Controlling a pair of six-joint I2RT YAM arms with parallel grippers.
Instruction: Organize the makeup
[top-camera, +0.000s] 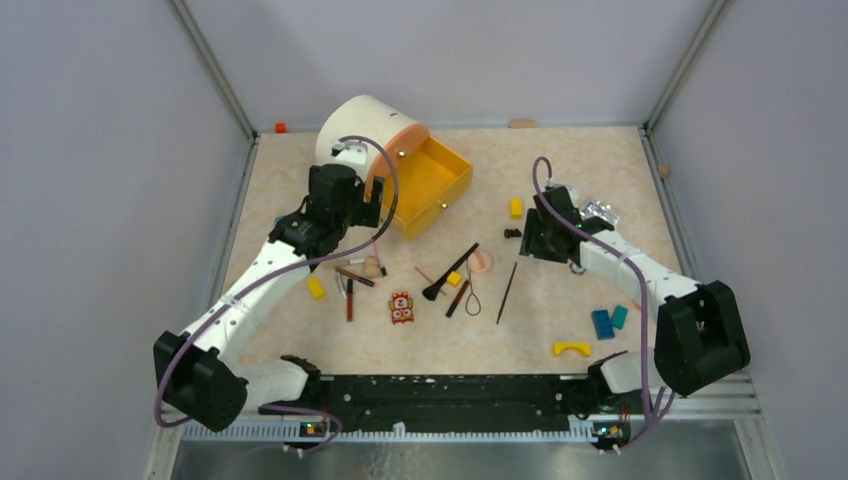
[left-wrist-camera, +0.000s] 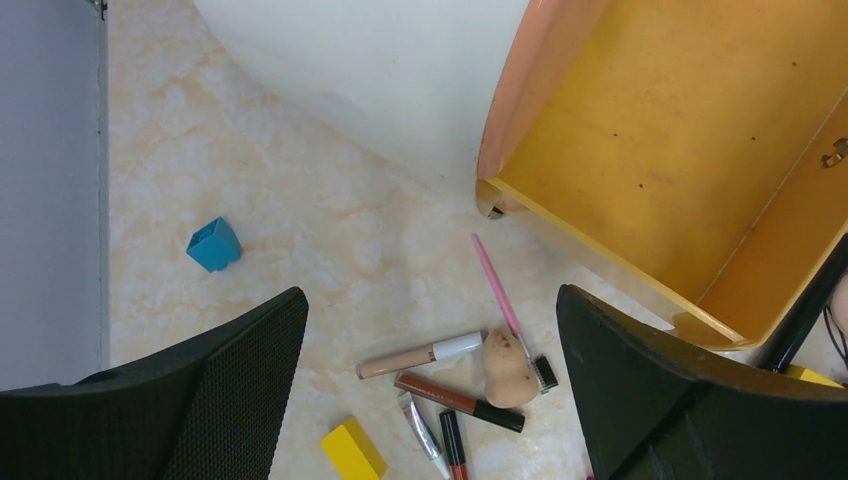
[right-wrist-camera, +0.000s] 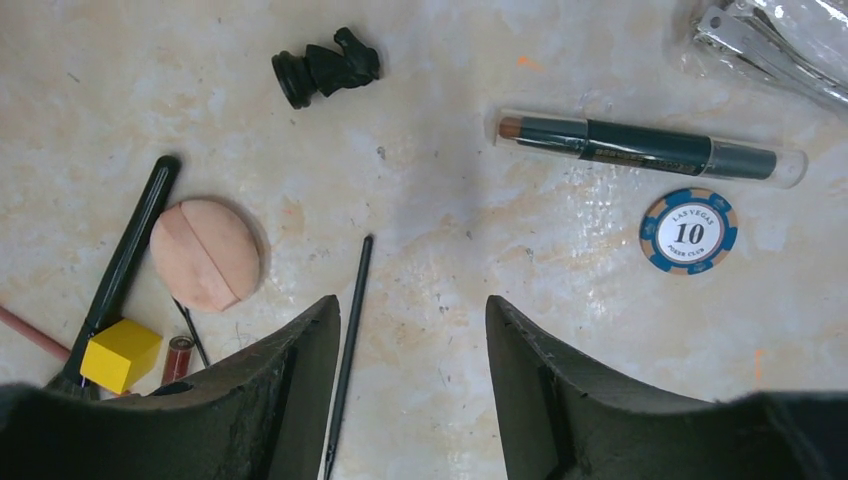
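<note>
A white cabinet (top-camera: 355, 120) with an open yellow drawer (top-camera: 440, 180) stands at the back. My left gripper is open above loose makeup: a concealer tube (left-wrist-camera: 400, 362), a lip gloss (left-wrist-camera: 450, 398), a pink brow brush (left-wrist-camera: 490, 265) and a sponge (left-wrist-camera: 508, 370). My right gripper has its fingers apart, empty, over the table near a thin black pencil (right-wrist-camera: 348, 350), a pink puff (right-wrist-camera: 205, 255) and a green makeup stick (right-wrist-camera: 645, 145). A black brush (top-camera: 450, 270) lies at the middle.
Non-makeup items lie around: a black chess piece (right-wrist-camera: 330, 70), poker chip (right-wrist-camera: 688, 230), yellow blocks (top-camera: 516, 208), blue blocks (top-camera: 602, 325), a red owl figure (top-camera: 402, 308) and a silver packet (top-camera: 600, 212). Bare table shows at the front middle.
</note>
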